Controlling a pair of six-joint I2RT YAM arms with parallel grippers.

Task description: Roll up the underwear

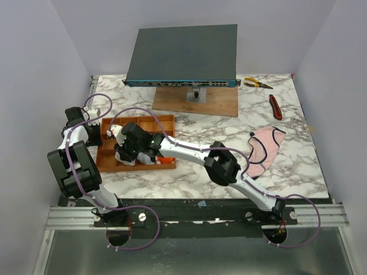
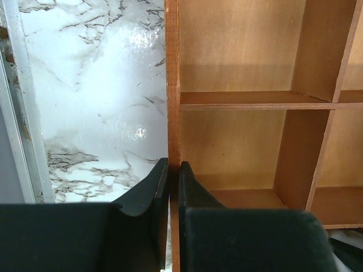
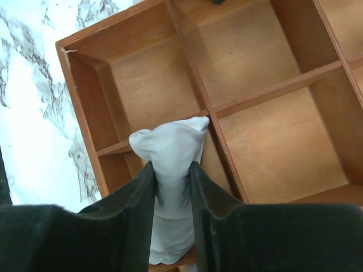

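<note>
A rolled white underwear [image 3: 170, 147] lies in a front-left compartment of the wooden divided box [image 1: 135, 169]. My right gripper is over the roll, its fingertips at either side with white cloth showing between them. Whether they press on the cloth cannot be told. My left gripper is shut on the box's left wall [image 2: 173, 68], a finger on each side of it. Spread flat on the table's right is a pink underwear [image 1: 264, 149] with black trim.
Beside the white roll, white cloth [image 1: 145, 158] and an orange item [image 1: 166, 159] occupy front compartments. A large dark device [image 1: 183, 54] stands behind. Pliers [image 1: 258, 83] and a red cutter [image 1: 275, 106] lie back right. Bare marble fills the middle.
</note>
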